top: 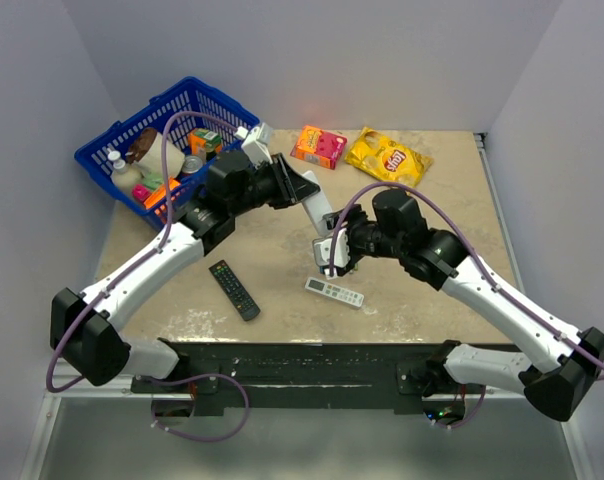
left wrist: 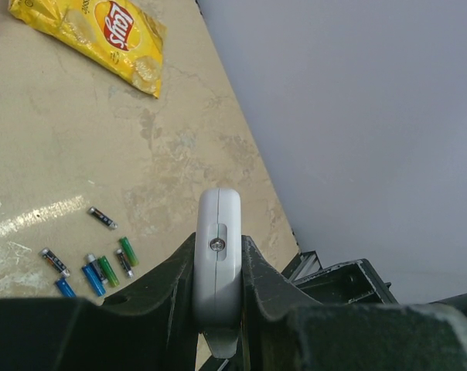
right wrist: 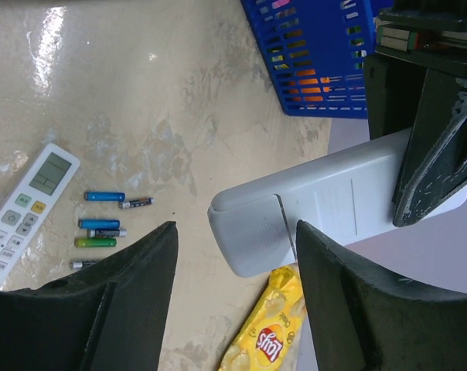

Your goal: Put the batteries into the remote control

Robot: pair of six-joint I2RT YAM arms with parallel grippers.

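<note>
A white remote (top: 319, 212) is held tilted above the table, with my left gripper (top: 300, 190) shut on it. In the left wrist view the held remote (left wrist: 218, 263) shows its narrow end with a small screw between dark fingers. A seam crosses its near end in the right wrist view. My right gripper is part open around that end, its right finger (right wrist: 334, 267) close to the seam; contact cannot be told. Several loose batteries lie on the table, among them a blue battery (right wrist: 104, 196) and a green battery (right wrist: 95, 242).
Another white remote (top: 334, 291) lies face up on the table, and a black remote (top: 234, 290) lies left of it. A blue basket (top: 112, 185) of goods stands at back left. A pink box (top: 319, 147) and a yellow chip bag (top: 387, 157) lie at the back.
</note>
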